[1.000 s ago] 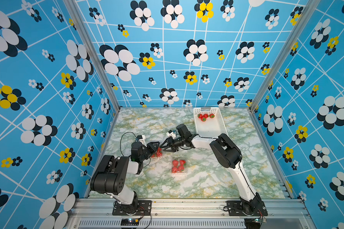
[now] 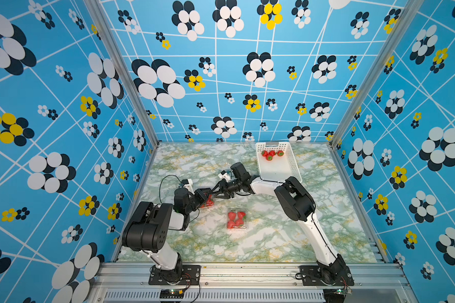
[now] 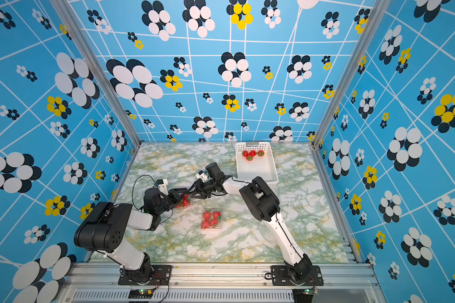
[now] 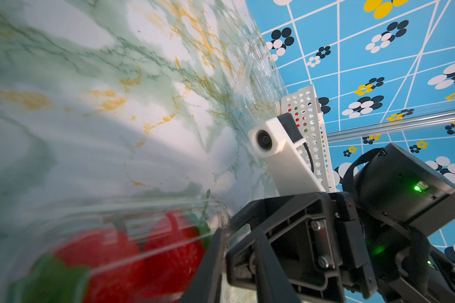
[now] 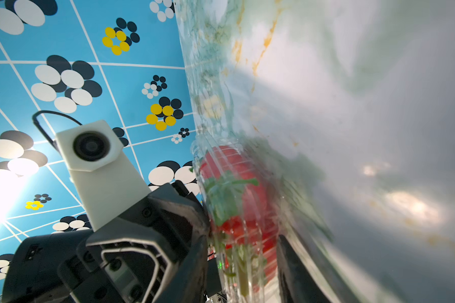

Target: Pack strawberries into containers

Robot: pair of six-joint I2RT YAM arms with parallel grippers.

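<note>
A clear container of red strawberries (image 4: 172, 247) (image 5: 232, 186) lies at the left-centre of the table, largely hidden by both grippers in the top views. My left gripper (image 2: 205, 193) and right gripper (image 2: 218, 194) meet over it from opposite sides. In the right wrist view its transparent plastic stands between the right fingers, which are apart; whether they touch it is unclear. The left fingertips are at the container's edge in the left wrist view. A second container with strawberries (image 2: 236, 219) (image 3: 210, 220) sits nearer the front centre.
A white perforated basket (image 2: 293, 166) (image 3: 273, 169) at the back right holds several strawberries. The back left and front right of the marble table are clear. Patterned walls enclose the table.
My right gripper has moved slightly left toward the container and the left gripper. The left arm's elbow has shifted slightly right and up.
</note>
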